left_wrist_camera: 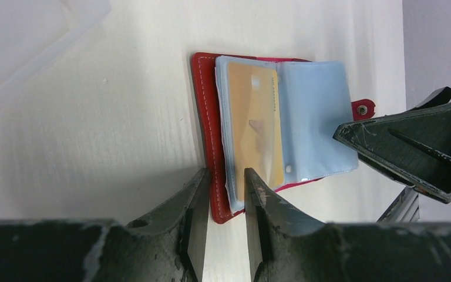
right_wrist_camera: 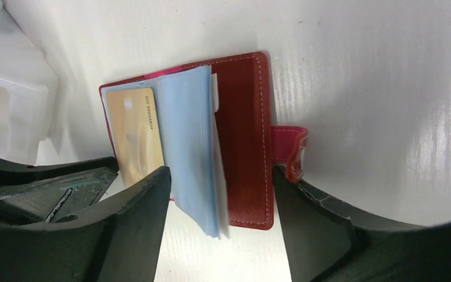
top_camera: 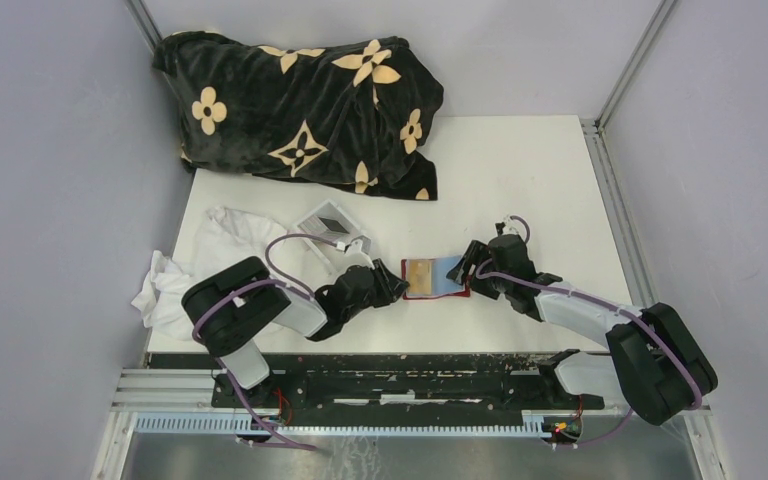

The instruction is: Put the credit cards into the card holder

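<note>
The red card holder [right_wrist_camera: 241, 147] lies open on the white table with pale blue sleeves [right_wrist_camera: 185, 141] and a gold card [right_wrist_camera: 132, 129] on the left one. My left gripper is low at the holder's near end in its wrist view, fingertips slightly apart at the red edge and card stack. My right gripper is open over the other end, one fingertip by the blue sleeve, the other beside the red strap [right_wrist_camera: 288, 147].
A white plastic tray [top_camera: 325, 215] lies at back left of the holder, white cloth [top_camera: 210, 260] farther left, dark patterned fabric [top_camera: 290, 110] along the back. The table right of the holder is clear.
</note>
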